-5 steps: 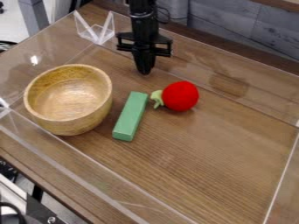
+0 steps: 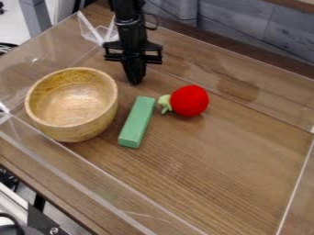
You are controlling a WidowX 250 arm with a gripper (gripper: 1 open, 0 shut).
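Note:
My black gripper (image 2: 132, 72) is low over the wooden table at the top middle, its fingertips shut, with nothing visible between them. A yellow wooden bowl (image 2: 72, 123) sits at the left, below the gripper. A green block (image 2: 136, 123) lies lengthwise right of the bowl. A red tomato-like object (image 2: 189, 101) with a pale green stem end lies right of the block.
Clear plastic (image 2: 98, 26) shows at the back left beside the arm. The table's right half (image 2: 245, 147) is mostly bare. The table's edge runs along the lower left.
My gripper has shifted slightly to the left and a little down in the view. The bowl, block and red object have not visibly moved.

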